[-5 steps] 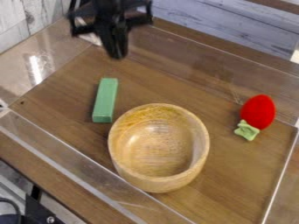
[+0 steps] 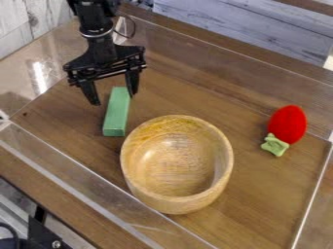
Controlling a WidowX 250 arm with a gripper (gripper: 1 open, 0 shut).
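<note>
A green bar [image 2: 116,115] lies lengthwise on the wooden table at the left. My gripper [image 2: 108,86] hangs over its far end, two black fingers pointing down on either side, apart. Whether they touch the bar is not clear.
A large wooden bowl [image 2: 174,165] sits front centre. A red rounded object [image 2: 286,124] and a small pale green piece [image 2: 274,145] lie at the right. The table's back middle is clear. Clear rails or walls edge the table.
My gripper has come down and forward from high at the back to the far end of the green bar. The objects on the table stay where they were.
</note>
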